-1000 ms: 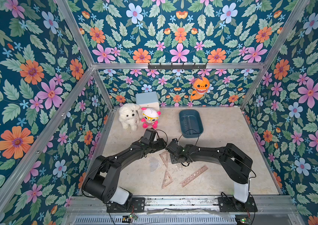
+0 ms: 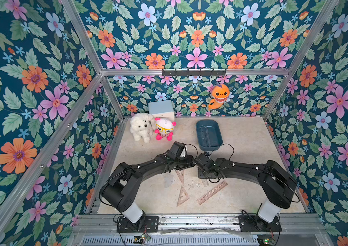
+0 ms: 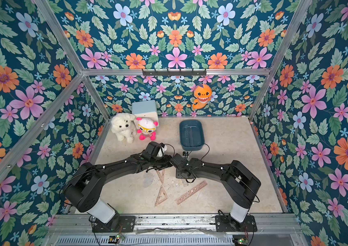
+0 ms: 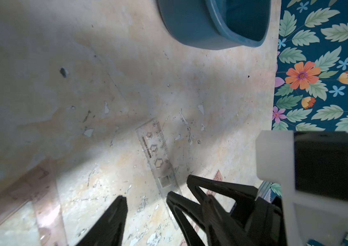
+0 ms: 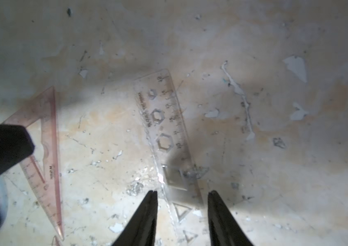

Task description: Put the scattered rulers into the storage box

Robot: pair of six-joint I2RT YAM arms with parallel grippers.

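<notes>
A clear ruler (image 5: 159, 129) lies on the table under my right gripper; its fingertips are apart on either side of the ruler's lower part in the right wrist view. My left gripper is open above the table, close beside the right one. A pink set square (image 5: 49, 160), another pink triangle (image 2: 182, 194) and a pink straight ruler (image 2: 211, 192) lie on the table, with a pale disc (image 2: 168, 180) at their left. The teal storage box (image 2: 208, 135) stands empty behind the grippers.
A white plush dog (image 2: 141, 127), a pink-and-white doll (image 2: 163, 129) and a blue-lidded box (image 2: 160, 107) stand at back left; an orange shark toy (image 2: 219, 96) is at the back wall. Table (image 2: 264, 143) is clear at the right of the storage box.
Both arms have moved to the right, carrying the grippers further across the table in front of the storage box. The rulers in view have stayed in place.
</notes>
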